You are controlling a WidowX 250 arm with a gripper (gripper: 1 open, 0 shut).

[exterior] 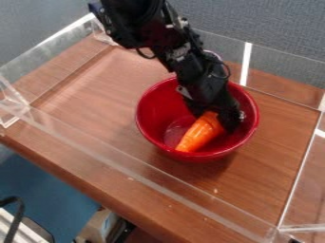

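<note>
A red bowl (159,112) stands on the wooden table. An orange carrot (199,133) lies inside it, slanting up toward the right. My black gripper (219,120) reaches down from the top left into the right part of the bowl, at the carrot's upper end. Its fingertips are dark and partly hidden, so I cannot tell whether they hold the carrot.
Clear plastic walls (292,190) edge the wooden table (76,95). The table's left part is bare. A purple object shows only as a sliver behind the arm.
</note>
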